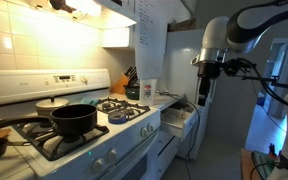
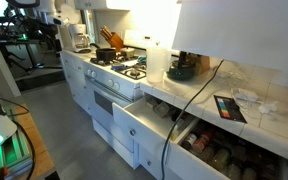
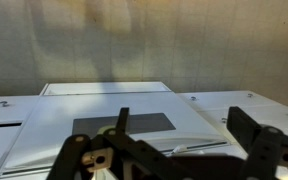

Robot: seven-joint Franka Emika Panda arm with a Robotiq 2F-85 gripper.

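Note:
My gripper stands open in the wrist view, its dark fingers wide apart with nothing between them. Beyond it is the white oven front with a grey window (image 3: 124, 125), flanked by white drawers. From the side, the black and white arm (image 1: 212, 42) hangs in the air to the right of the stove, clear of every surface. On the white stove (image 1: 104, 150) sit a black pot (image 1: 74, 121) with a long handle, a lidded pot (image 1: 52, 104) and a blue ring-shaped item (image 1: 118, 117).
A drawer (image 2: 149, 118) is pulled out beyond the stove, near another open drawer full of items (image 2: 224, 155). The counter carries a white container (image 2: 157, 62) and a dark green bowl (image 2: 187, 70). Grey floor (image 2: 79, 140) in front is bare.

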